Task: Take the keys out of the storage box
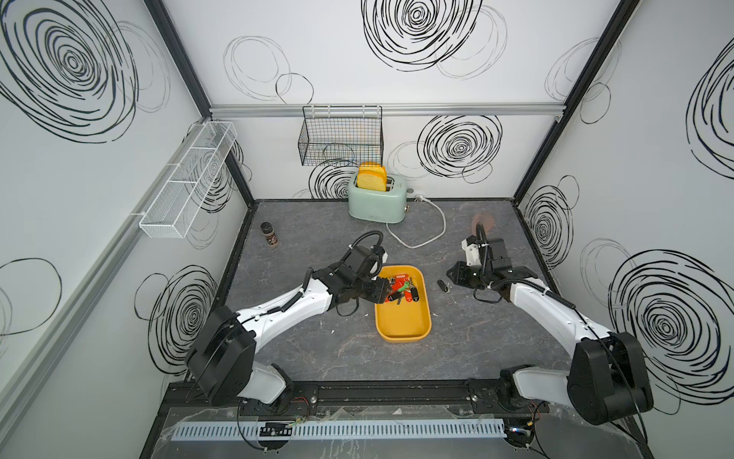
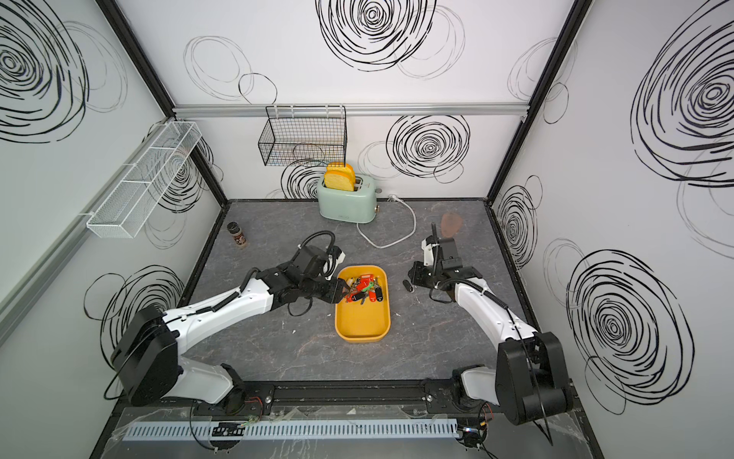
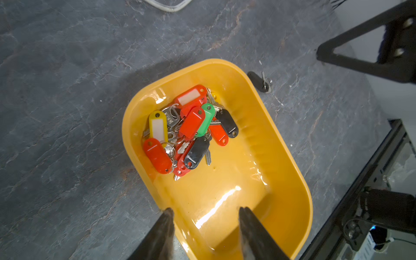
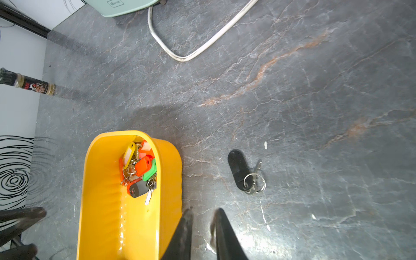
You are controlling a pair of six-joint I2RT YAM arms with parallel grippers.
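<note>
A yellow storage box (image 3: 277,182) holds several keys with red, green, yellow and black tags, bunched at its far end. My left gripper hangs over the box with its fingers apart, nothing visible between them. A black-tagged key (image 4: 238,169) lies on the table just right of the box. My right gripper is right of the box near that key, fingers a little apart, empty as far as shows.
A mint toaster (image 1: 377,202) with toast and a white cord stands at the back, under a wire basket (image 1: 340,137). A jar (image 1: 269,233) stands back left. The table's sides are mostly clear.
</note>
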